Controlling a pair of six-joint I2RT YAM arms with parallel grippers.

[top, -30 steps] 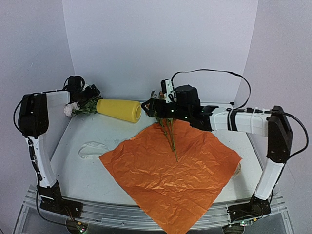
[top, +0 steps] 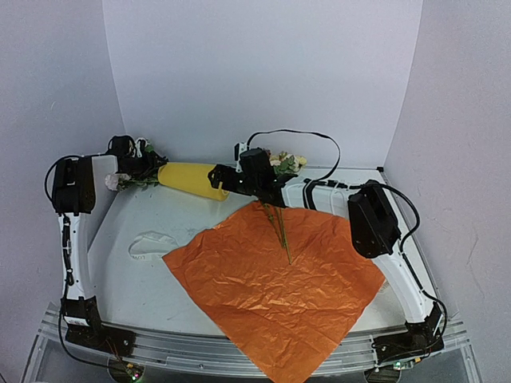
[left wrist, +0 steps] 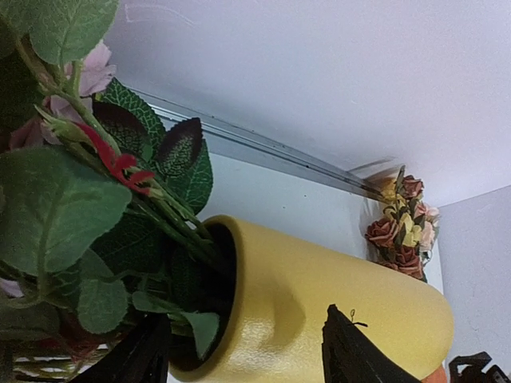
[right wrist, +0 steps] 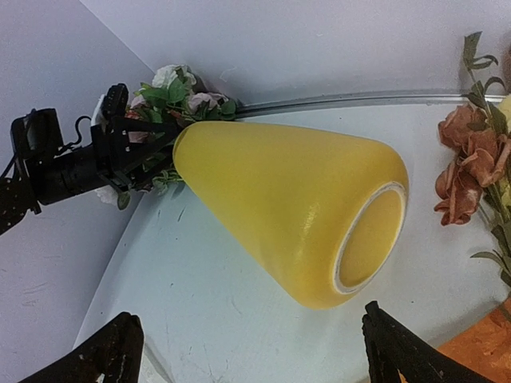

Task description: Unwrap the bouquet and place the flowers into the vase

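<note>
The yellow vase (top: 192, 178) lies on its side near the back wall, its mouth toward the left. At that mouth is a bunch of pink and white flowers; in the left wrist view its stems, with a red tie (left wrist: 116, 159), reach into the opening. My left gripper is open, its fingers apart on either side of the vase's rim. Open and empty, my right gripper stands just short of the vase's closed base (right wrist: 374, 239). A second bunch, rust and yellow flowers (right wrist: 471, 167), lies to the right of the vase.
Orange wrapping sheet (top: 279, 287) covers the middle and front of the table, under the stems (top: 279, 231) of the second bunch. A white band (top: 152, 246) lies at the left. Bare table shows in front of the vase.
My right gripper has moved left, from over the second bunch to the vase's base. The left arm has shifted slightly right toward the vase's mouth. The vase looks unmoved.
</note>
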